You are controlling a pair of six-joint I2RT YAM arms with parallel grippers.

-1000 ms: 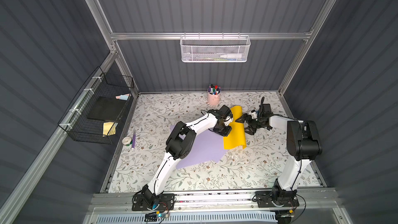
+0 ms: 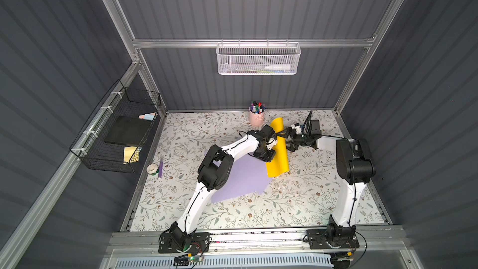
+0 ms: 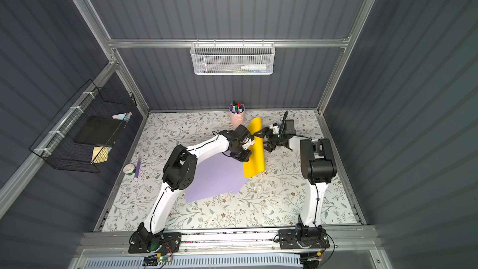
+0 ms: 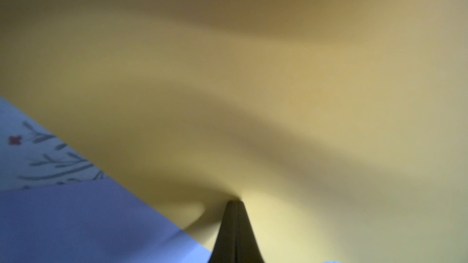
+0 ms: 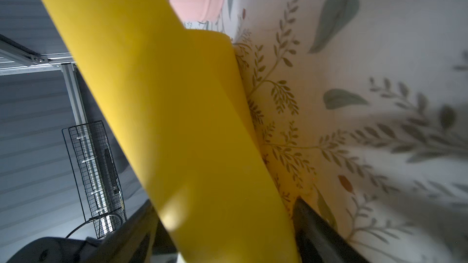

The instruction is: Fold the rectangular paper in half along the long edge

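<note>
A yellow paper (image 2: 279, 162) lies partly over a purple sheet (image 2: 241, 179), its right side curled upward into a bend. My left gripper is shut; in its wrist view the tip presses onto the yellow paper (image 4: 316, 117), with small creases around it. On the right, my right gripper (image 2: 286, 140) stands beside the curled side. Its wrist view has the yellow paper (image 5: 195, 141) rising between spread fingers, which are part open. Whether either pad touches the paper is hard to tell.
Behind the paper's far end stands a pink cup (image 2: 256, 118) of markers. A black wire basket (image 2: 122, 129) hangs at left, and a white mesh basket (image 2: 259, 59) on the back wall. Bare patterned table shows front right.
My right gripper has moved left and slightly away from the front, and the paper's raised side has shifted left with it. The left gripper moved slightly left.
</note>
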